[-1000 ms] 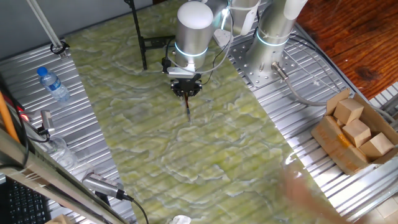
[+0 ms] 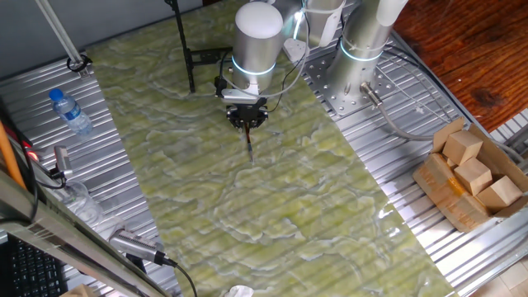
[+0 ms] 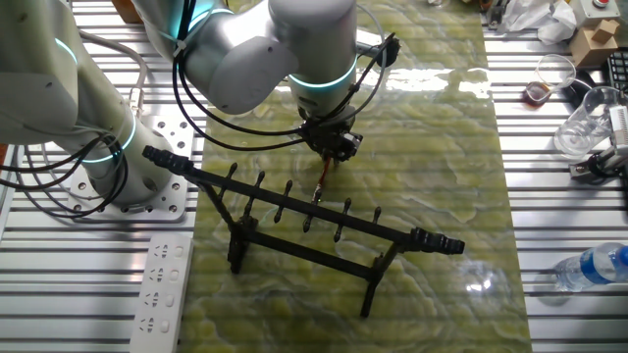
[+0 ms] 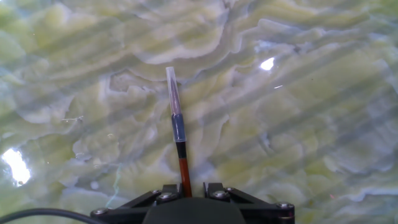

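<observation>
A brush (image 4: 183, 165) with a reddish-brown handle, a dark band and a clear cap over its tip extends forward from between the fingers in the wrist view. My gripper (image 2: 247, 124) points down over the green marbled mat and appears shut on the handle's upper part, though the contact itself is hidden. The capped end stands out beyond the fingers. A black rack (image 3: 314, 213) with a row of small pegs stands on the mat, close to the gripper in exterior view 2; no brush hangs on it.
A cardboard box (image 2: 450, 198) of wooden blocks sits beyond the mat, on the arm base's side. Along the opposite edge are a water bottle (image 2: 71, 112) and clear cups (image 3: 589, 122). A power strip (image 3: 162, 294) lies near the rack. Much of the mat (image 2: 272, 231) is bare.
A blurred hand-like shape at the lower right of exterior view 1 one second ago is gone. Arm, gripper and brush look unmoved.
</observation>
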